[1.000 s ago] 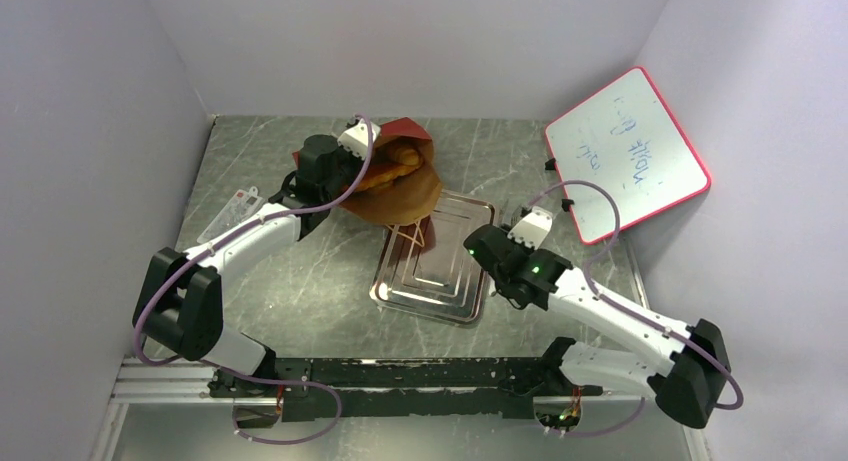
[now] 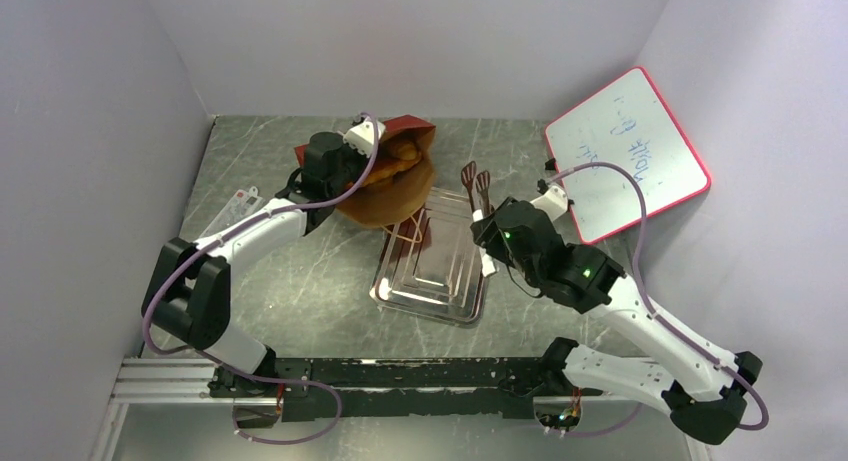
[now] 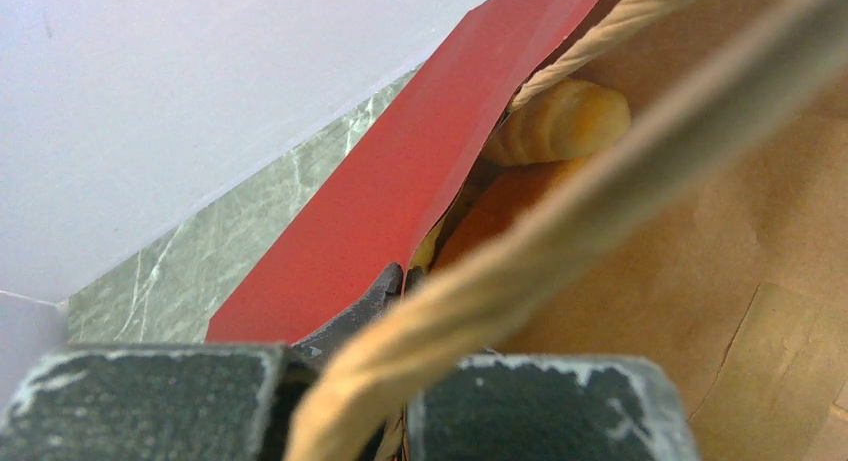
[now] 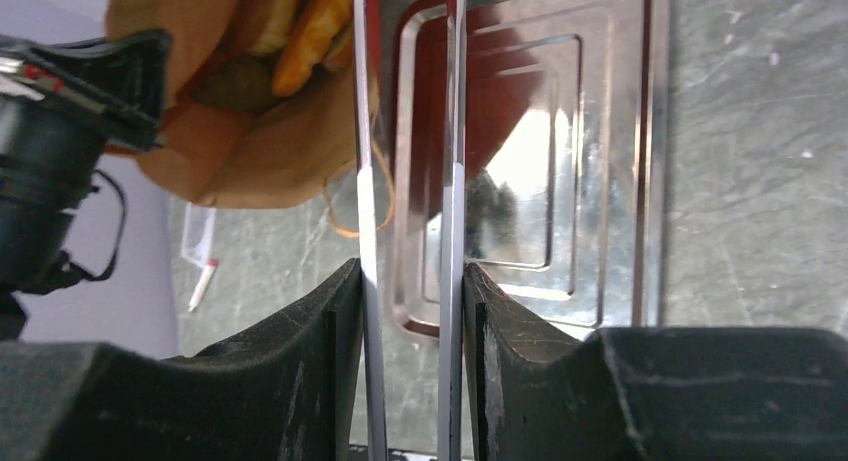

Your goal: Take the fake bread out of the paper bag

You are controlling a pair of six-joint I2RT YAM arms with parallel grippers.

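The brown paper bag with red outside lies on its side at the back, mouth facing the tray. Inside it several pieces of fake bread show; one roll is near the bag's edge in the left wrist view. My left gripper is shut on that edge, a twisted paper handle crossing in front. Metal tongs stand between the fingers of my right gripper, which is shut on them. Their two slotted heads lie right of the bag mouth, apart from the bread.
A clear-lidded metal tray lies in front of the bag, partly under its handle. To the right leans a red-framed whiteboard. A flat white case sits at the left. The grey table between bag and whiteboard is mostly free.
My right arm has swung up and slightly left, carrying the tongs' heads closer to the bag mouth. My left gripper has shifted slightly right, with the bag's edge moving along.
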